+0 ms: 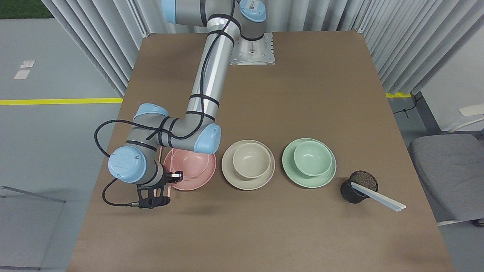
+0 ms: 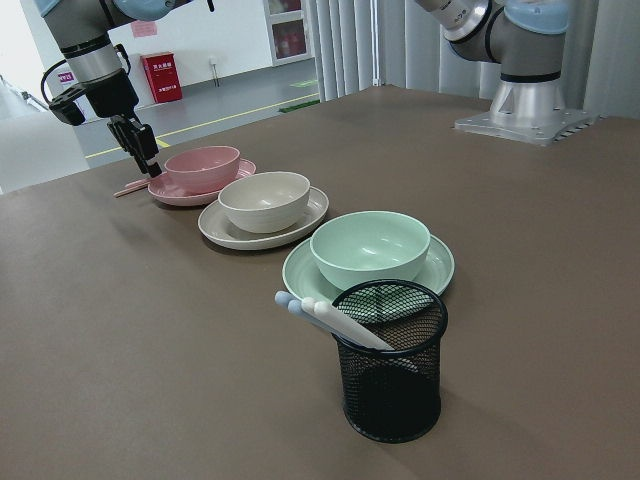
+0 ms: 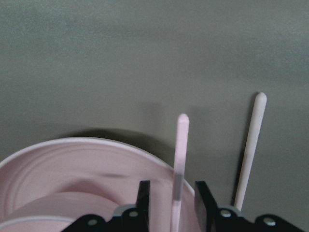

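Note:
My gripper is open, low over the pink plate (image 3: 87, 164) at its edge. A pink chopstick (image 3: 180, 145) stands out between the open fingers in the wrist view, across the plate's rim. A second, paler chopstick (image 3: 250, 145) lies on the table to the right there. The pink bowl (image 2: 200, 168) sits on the pink plate, at the left of the front view, partly hidden by the arm.
A cream bowl (image 1: 251, 158) on its plate and a green bowl (image 1: 312, 156) on its plate stand to the right. A black mesh cup (image 2: 390, 400) holds several pale chopsticks (image 1: 379, 197) at the far right. The table's near part is clear.

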